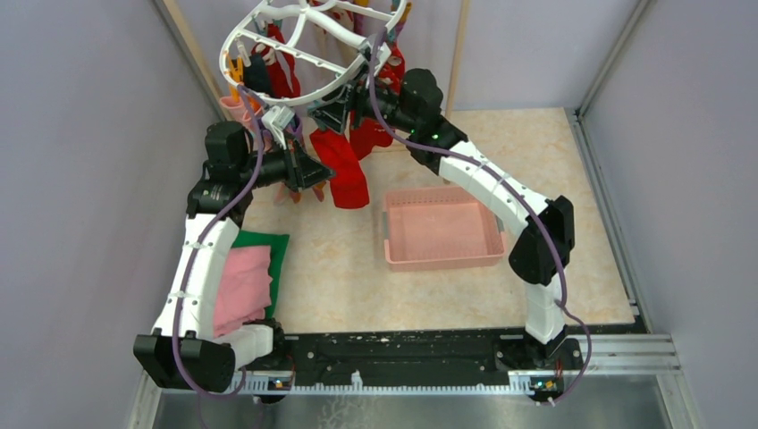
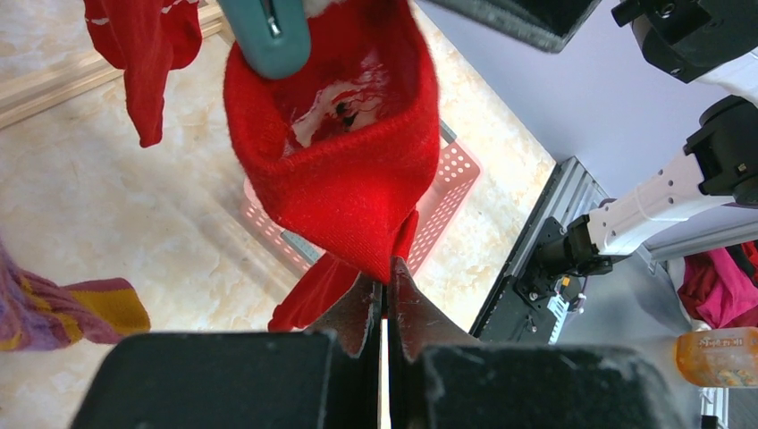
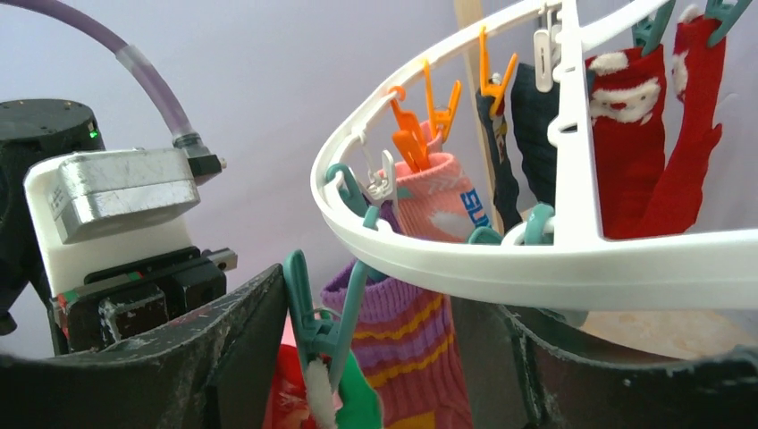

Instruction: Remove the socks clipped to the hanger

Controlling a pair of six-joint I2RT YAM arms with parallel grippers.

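A red sock (image 1: 349,179) hangs below the white hanger (image 3: 644,268). In the left wrist view, my left gripper is shut at the fabric of this red sock (image 2: 340,197), with cloth at its fingertips; a teal clip (image 2: 268,36) is above. My right gripper (image 1: 326,114) is up at the hanger's front rim. In the right wrist view its fingers stand part open around a teal clip (image 3: 322,326), with red cloth below it. More socks hang from clips, among them striped (image 3: 402,349), pink (image 3: 429,197) and Santa-patterned (image 3: 626,143) ones.
A pink basket (image 1: 442,228) with nothing in it sits at centre right of the table. Pink and green cloths (image 1: 241,286) lie at the left. The table's front middle is clear.
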